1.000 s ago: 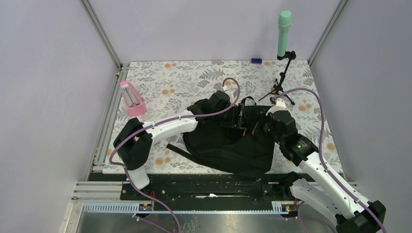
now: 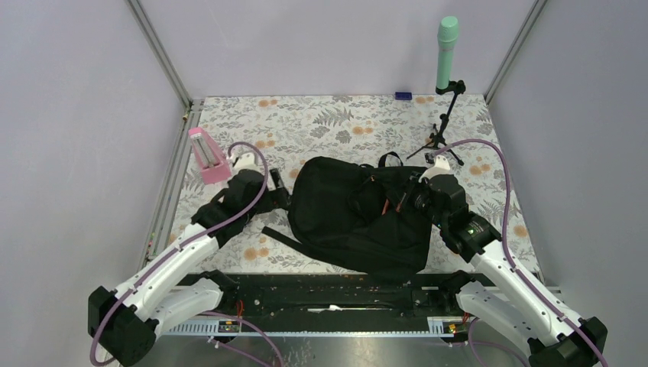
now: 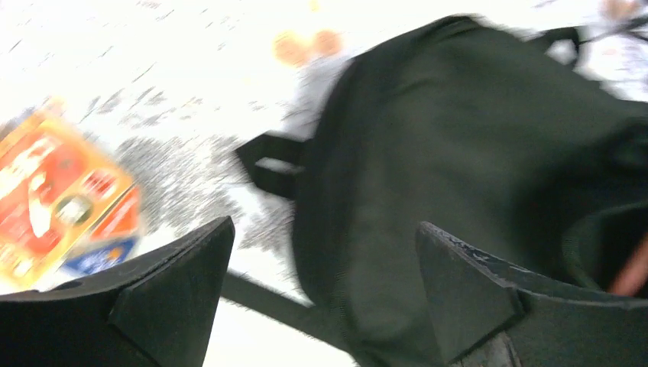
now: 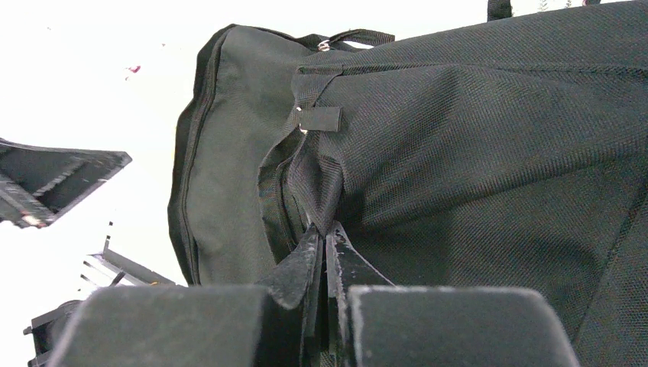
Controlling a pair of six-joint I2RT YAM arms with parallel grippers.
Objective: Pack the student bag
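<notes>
The black bag (image 2: 328,202) lies on the patterned tabletop with its mouth part open toward the right; something reddish shows inside. My right gripper is shut on a fold of the bag's fabric at the opening. Left of the bag, my left gripper stands open with nothing between its fingers. An orange booklet or packet (image 3: 57,199) with a blue corner lies beyond the left finger in the left wrist view; the left arm hides it from above. The pink case (image 2: 208,157) with pale sticks in it rests at the table's left edge.
At the back right a small black tripod (image 2: 439,138) holds a green cylinder (image 2: 448,46). A dark blue block (image 2: 403,95) sits at the back edge. A black strap (image 2: 294,243) trails left from the bag. The table behind the bag is clear.
My left gripper has drawn back from over the bag's opening to the left, off the bag. The right arm has stayed still at the bag's edge.
</notes>
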